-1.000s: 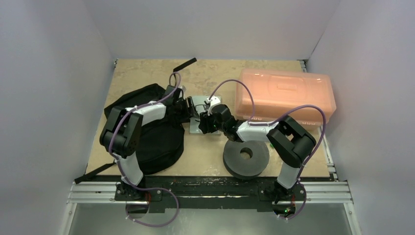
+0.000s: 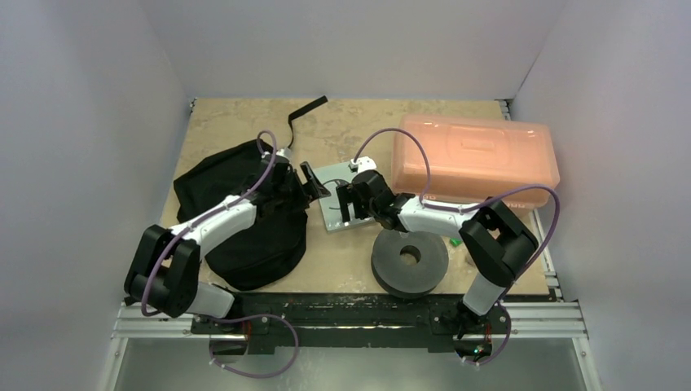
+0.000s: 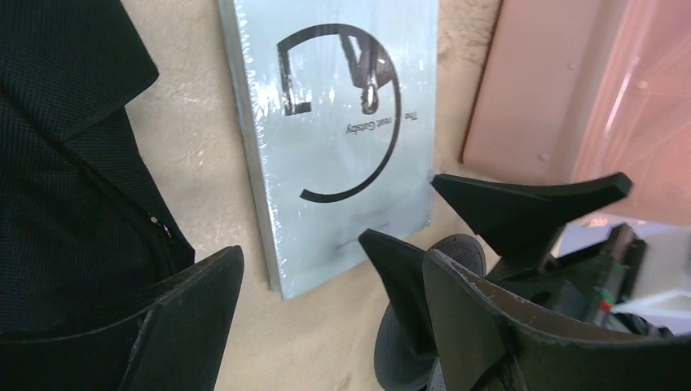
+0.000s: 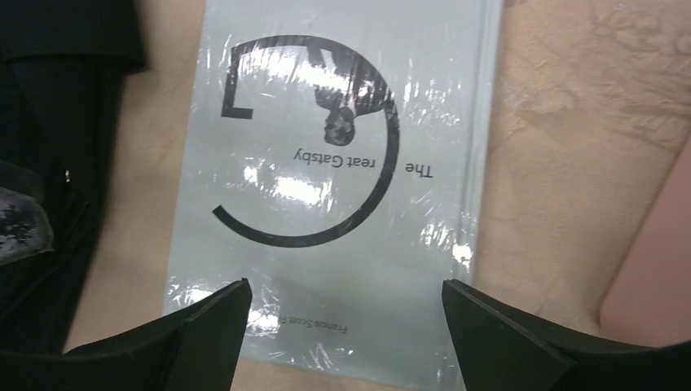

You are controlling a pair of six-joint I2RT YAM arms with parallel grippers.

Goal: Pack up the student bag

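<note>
The pale grey-blue book (image 2: 334, 218), its cover reading "reat Gatsby", lies flat on the table between my two grippers. My left gripper (image 2: 318, 181) is open over its left side, beside the bag; in the left wrist view nothing sits between its fingers. From the right, my right gripper (image 2: 342, 205) reaches over the near part of the book. The right wrist view shows its fingers (image 4: 213, 318) spread above the cover, holding nothing. The black bag (image 2: 265, 252) lies to the left, partly covered by my left arm.
A translucent orange box (image 2: 473, 155) stands at the back right. In front of it is a dark grey ring-shaped roll (image 2: 391, 269). One black strap (image 2: 308, 107) sticks out behind the bag. Bare table lies at the back middle. The two grippers are close together.
Both grippers have spread their fingers. My left arm has drawn back toward the left front, and the right has shifted slightly right. The book has turned a little on the table.
</note>
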